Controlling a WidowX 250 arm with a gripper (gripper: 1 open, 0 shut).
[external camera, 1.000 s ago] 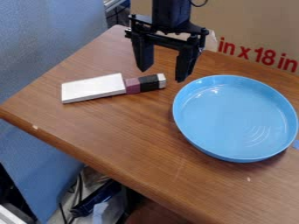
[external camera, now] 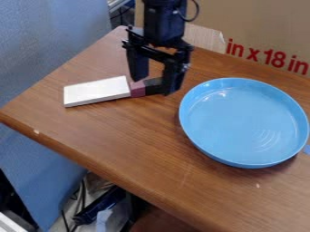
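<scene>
My black gripper (external camera: pixel 155 69) stands open over an eraser-like block with a white body (external camera: pixel 94 91) and a purple-and-black end (external camera: pixel 140 89). One finger is above the purple part; the other reaches down by the block's black end, partly hiding it. I cannot tell whether the fingers touch it. A light blue plate (external camera: pixel 242 122) lies to the right, apart from the block.
The wooden table (external camera: pixel 145 149) has clear room at the front. A cardboard box (external camera: pixel 260 41) stands behind. The table's left edge borders a blue-grey fabric surface (external camera: pixel 43 63), with clutter below.
My gripper has moved down and to the left, toward the block's dark end. The block and plate show no visible movement.
</scene>
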